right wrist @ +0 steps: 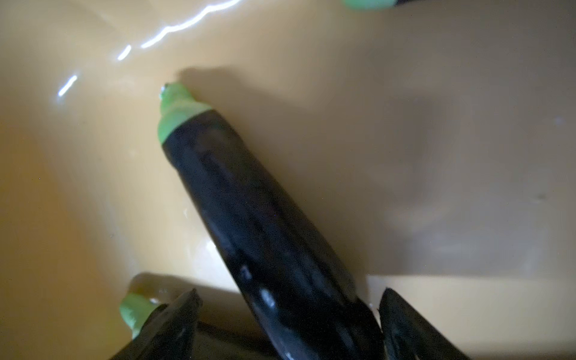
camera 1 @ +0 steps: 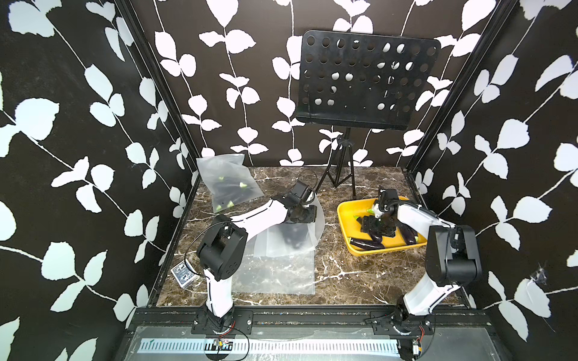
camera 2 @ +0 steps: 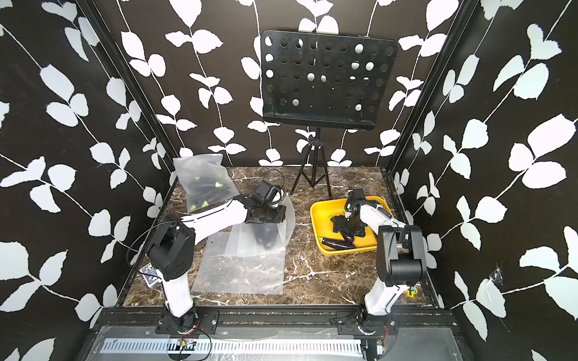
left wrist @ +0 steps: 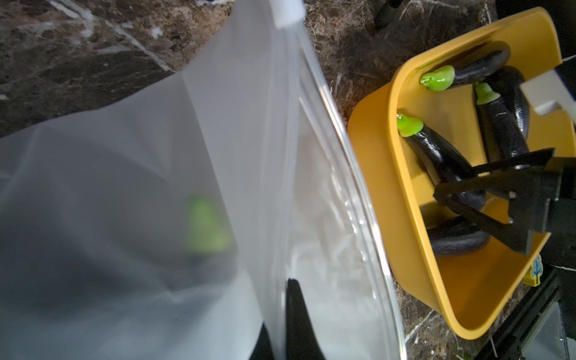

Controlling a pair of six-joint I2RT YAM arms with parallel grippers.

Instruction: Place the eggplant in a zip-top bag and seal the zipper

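In the left wrist view my left gripper is shut on the edge of a clear zip top bag [left wrist: 120,180], with a blurred green shape showing through the plastic. My right gripper hangs low in the yellow tray [left wrist: 369,168], fingers apart either side of a long dark eggplant [right wrist: 252,216] with a green cap, which reaches between them. Another eggplant [right wrist: 222,342] lies partly behind a finger. Several more eggplants lie in the tray.
A bag with green-capped contents [camera 1: 228,180] lies at the back left. Clear sheets [camera 1: 271,276] cover the middle front. A black music stand [camera 1: 367,78] stands behind the tray. A small card-like object [camera 1: 183,273] is at left.
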